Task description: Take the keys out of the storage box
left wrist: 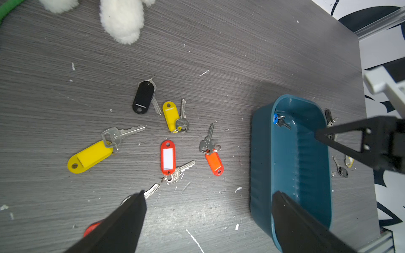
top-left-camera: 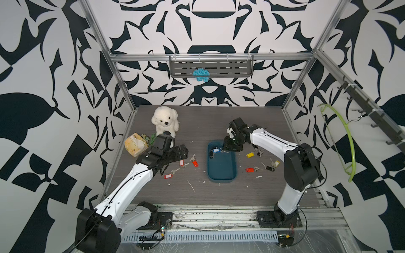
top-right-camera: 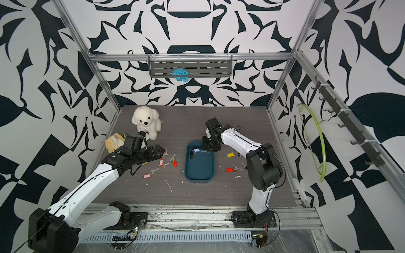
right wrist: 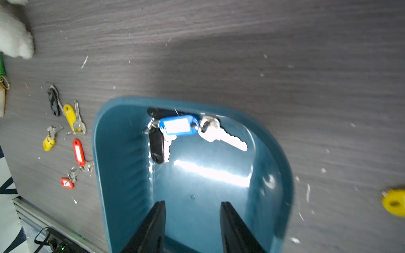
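The blue storage box (top-left-camera: 221, 172) stands mid-table. In its far-left corner, in the right wrist view, lie a blue-tagged key (right wrist: 217, 133) and a black-tagged key (right wrist: 156, 145), with another black tag (right wrist: 164, 112) against the far wall. Over the box's far right part hovers my right gripper, its fingers apart and nothing between them; in the top views it covers part of the keys. My left gripper is open and empty above the left side of the table, where loose tagged keys lie below and ahead of it.
Several keys lie left of the box, among them a yellow-tagged one (left wrist: 89, 156) and a red-tagged one (left wrist: 168, 157). Right of it are a yellow tag (top-left-camera: 250, 154) and a red tag (top-left-camera: 250, 170). A white plush dog (top-left-camera: 165, 119) sits at the back left. The table behind the box is bare.
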